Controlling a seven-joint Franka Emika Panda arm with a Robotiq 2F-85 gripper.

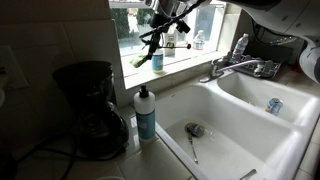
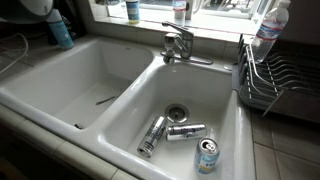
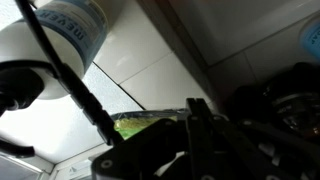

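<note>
In exterior view 1 my gripper (image 1: 152, 42) hangs in front of the window, above the sill. A small green piece (image 1: 138, 60) hangs at its fingertips and travels with it. The wrist view shows this green piece (image 3: 140, 125) beside the dark gripper, which looks shut on its edge; the contact itself is partly hidden. A white bottle with a blue label (image 3: 60, 40) fills the upper left of the wrist view, partly crossed by a black cable. My gripper is out of sight in exterior view 2.
A white-and-blue bottle (image 1: 145, 113) stands on the counter beside a black coffee maker (image 1: 95, 110). The double sink (image 1: 215, 130) holds several cans, including an upright can (image 2: 207, 155). A dish rack (image 2: 275, 80) stands right of it. Bottles line the windowsill.
</note>
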